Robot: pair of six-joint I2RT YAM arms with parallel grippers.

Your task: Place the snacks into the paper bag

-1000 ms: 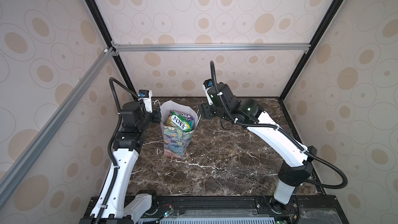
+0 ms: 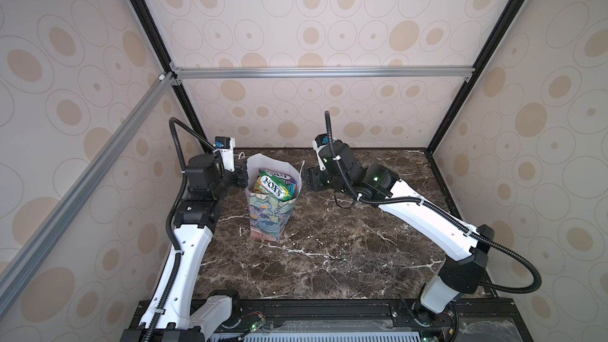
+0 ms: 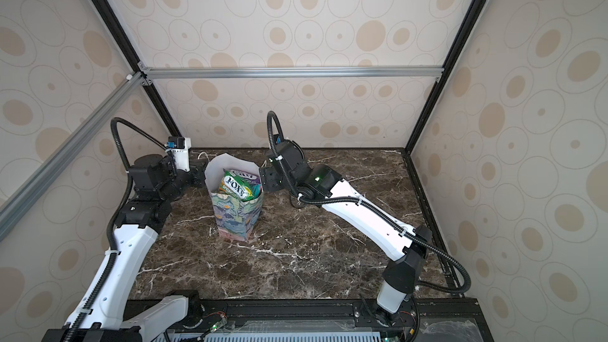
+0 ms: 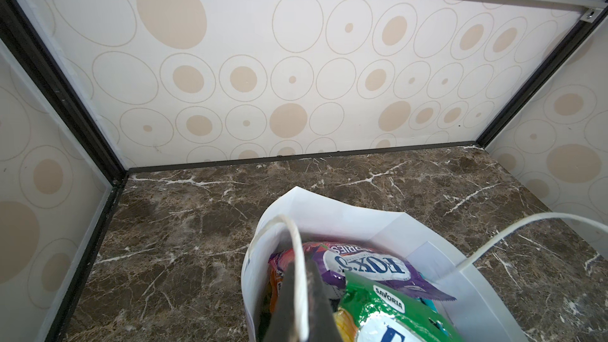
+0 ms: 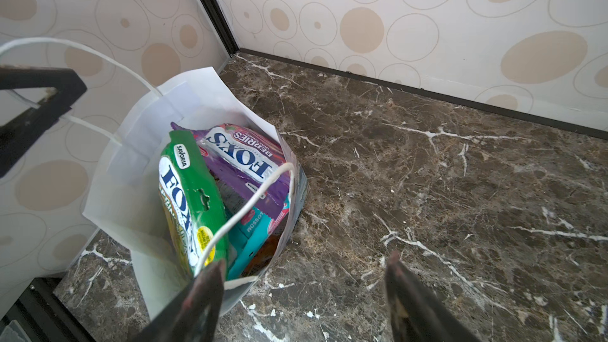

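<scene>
The paper bag (image 2: 269,215), white inside with a floral outside, stands upright. Inside lie a green Fox's pack (image 5: 190,202), a purple Fox's pack (image 5: 243,158) and a teal pack (image 5: 254,235). My left gripper is at the bag's left rim, shut on the left white cord handle (image 4: 296,247); its exact grip on the cord is hard to see. To the bag's right, my right gripper is open with nothing between its fingers. The right cord handle (image 5: 253,199) arches up near its blurred left finger (image 5: 197,307).
Bare brown marble tabletop (image 2: 367,247) stretches right of and in front of the bag. No loose snacks show on it. The patterned back wall (image 2: 297,110) and metal frame posts bound the space.
My right gripper is now lower. The left arm has barely shifted; the bag stands in place.
</scene>
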